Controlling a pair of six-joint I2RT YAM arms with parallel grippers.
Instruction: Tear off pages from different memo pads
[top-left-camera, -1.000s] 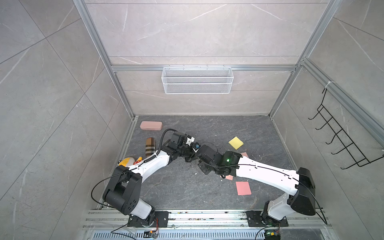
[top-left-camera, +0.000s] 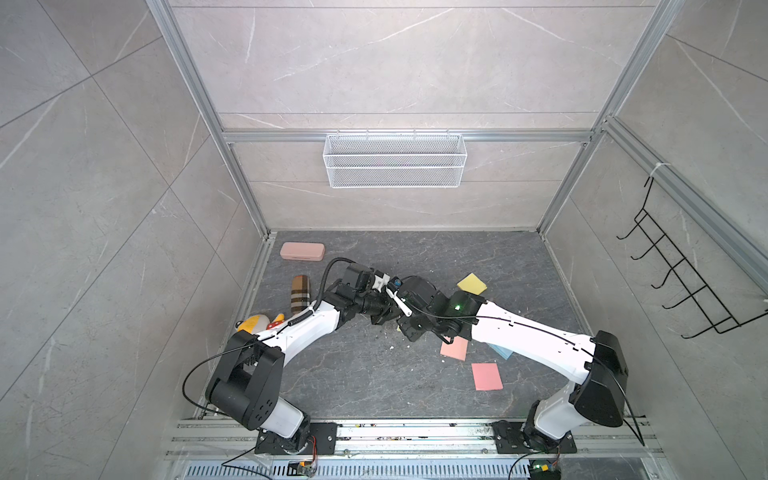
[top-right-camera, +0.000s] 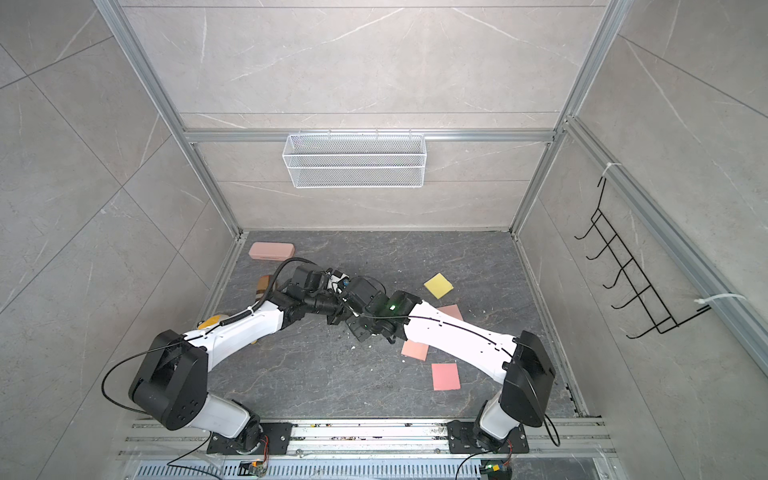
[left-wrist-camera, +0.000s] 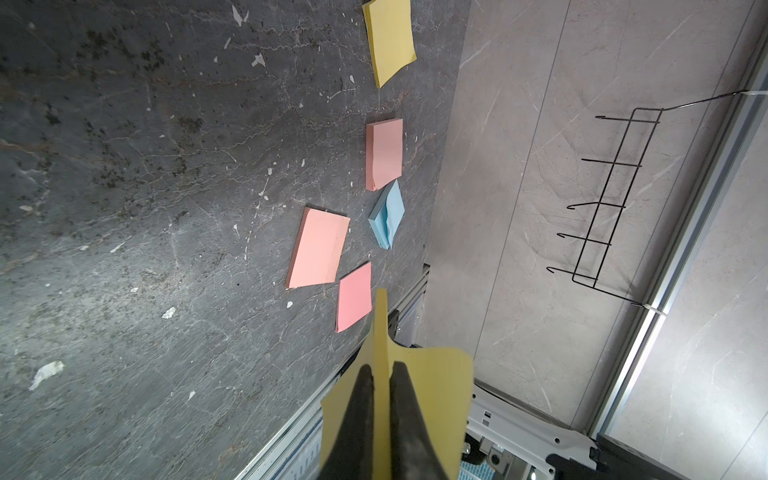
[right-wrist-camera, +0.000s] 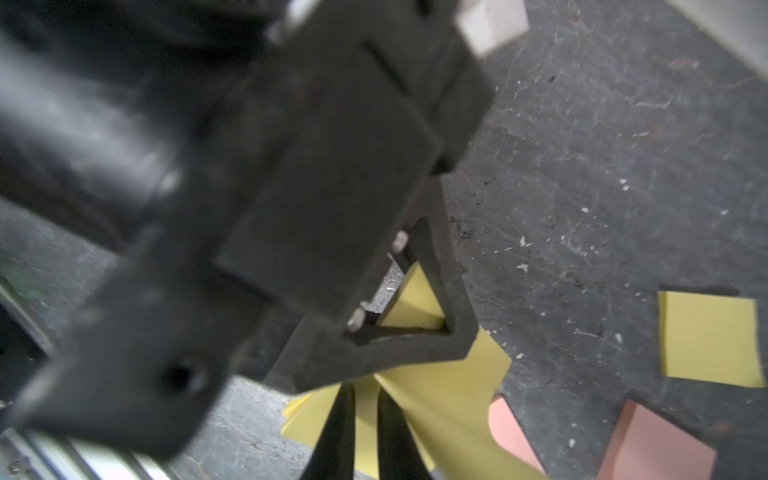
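Note:
In the left wrist view my left gripper is shut on a thin yellow memo pad (left-wrist-camera: 436, 384), whose sheets curl out on both sides of the fingers. Seen from the right wrist, yellow sheets (right-wrist-camera: 456, 392) bend and fan below the left gripper's dark frame. My right gripper reaches into these sheets, its fingers slightly apart with yellow between them; whether they grip a page cannot be told. Other pads lie on the floor: yellow (left-wrist-camera: 389, 40), pink (left-wrist-camera: 385, 152), blue with a raised sheet (left-wrist-camera: 387, 214), salmon (left-wrist-camera: 320, 248) and rose (left-wrist-camera: 354, 296).
Both arms meet above the middle of the floor. A pink case (top-left-camera: 302, 251), a brown striped object (top-left-camera: 300, 293) and a yellow-orange toy (top-left-camera: 254, 323) sit at the left. A white wire basket (top-left-camera: 395, 161) hangs at the back, a black hook rack (top-left-camera: 680, 268) on the right wall.
The left arm has stayed put. My right arm has moved back since a second ago, uncovering the salmon pad and part of the blue one.

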